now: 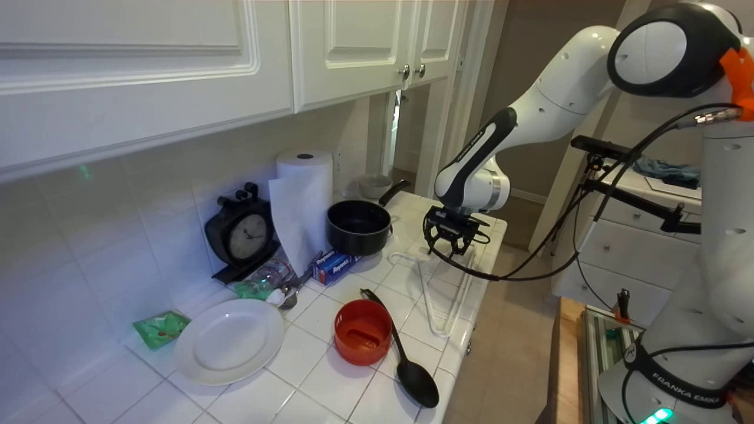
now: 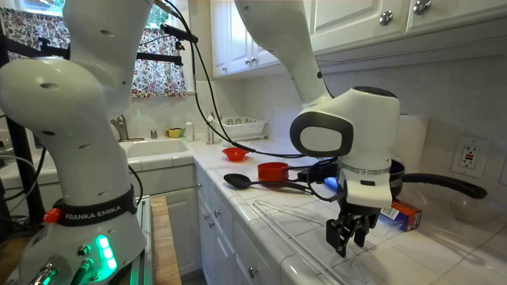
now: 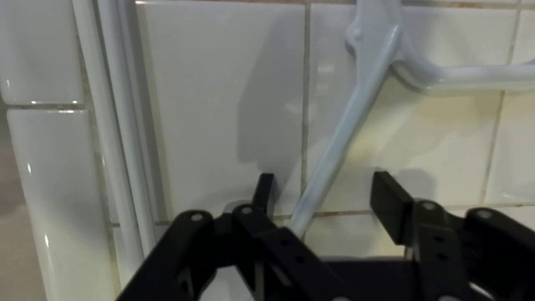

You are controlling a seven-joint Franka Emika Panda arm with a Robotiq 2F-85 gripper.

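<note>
A white plastic hanger (image 1: 428,308) lies on the tiled counter, its long side near the front edge. In exterior view 2 its long bars (image 2: 297,243) run toward the camera. My gripper is open above one end of it, pointing down. One slanting arm of the hanger (image 3: 346,128) passes through the gap between the spread fingers in the wrist view, with neither finger visibly gripping it. Exterior view 2 shows the gripper (image 2: 350,243) low over the counter; whether the fingertips touch the tiles cannot be told.
A black pot (image 1: 359,226) and foil box (image 1: 333,267) stand behind the hanger. To its side are a red cup (image 1: 361,332), black spoon (image 1: 417,381) and white plate (image 1: 230,341). The counter's front edge (image 3: 50,190) is close by.
</note>
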